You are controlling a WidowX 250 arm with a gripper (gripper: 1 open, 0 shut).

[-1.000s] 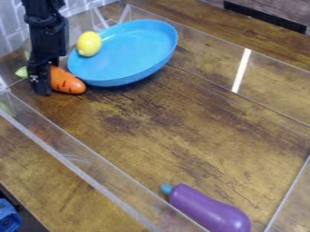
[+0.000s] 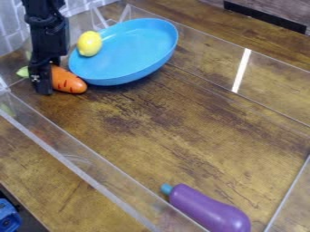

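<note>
My black gripper (image 2: 43, 78) is low at the upper left, its fingers down beside an orange toy carrot (image 2: 68, 81) with green leaves, which lies on the wooden surface at the left end of a blue bowl (image 2: 130, 54). Whether the fingers are open or shut on the carrot cannot be told. A yellow lemon-like toy (image 2: 90, 43) sits at the bowl's upper left edge. A purple toy eggplant (image 2: 209, 207) lies at the bottom right.
Clear plastic walls surround the wooden work surface (image 2: 164, 127). Its middle and right are otherwise bare. A blue object (image 2: 6, 217) shows at the bottom left corner, outside the wall.
</note>
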